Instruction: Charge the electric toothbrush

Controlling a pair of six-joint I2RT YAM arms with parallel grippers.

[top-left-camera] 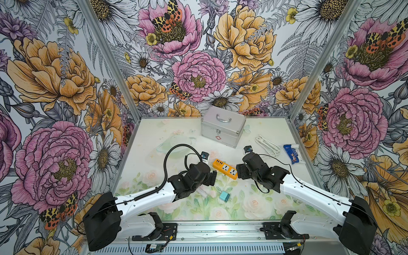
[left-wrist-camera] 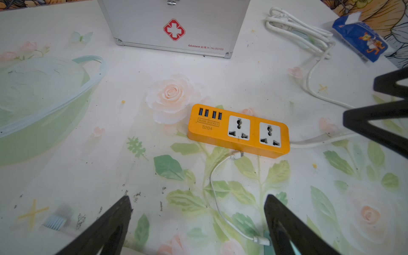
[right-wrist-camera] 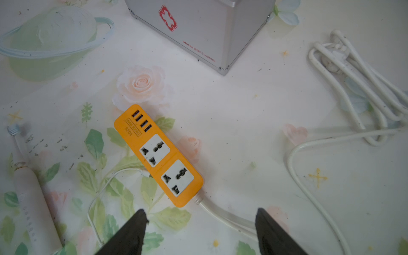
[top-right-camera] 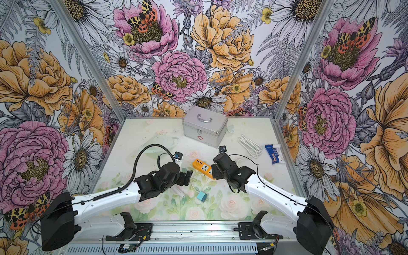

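An orange power strip (left-wrist-camera: 231, 127) with USB ports and two sockets lies at the table's middle. A white charging cable (left-wrist-camera: 215, 191) runs in front of it toward a teal charger (top-left-camera: 224, 196). The white electric toothbrush (right-wrist-camera: 34, 208) lies at the left in the right wrist view. My left gripper hovers open above the table, near the toothbrush and cable, nothing between its fingers. My right gripper hovers by the strip's cord end, its fingers apart with nothing between them.
A silver first-aid case (top-left-camera: 221, 131) stands at the back. A coiled white cord (right-wrist-camera: 357, 85) and a blue packet (top-left-camera: 292, 153) lie at the right. The back left of the table (top-right-camera: 127, 136) holds a transparent, pale-blue-rimmed item.
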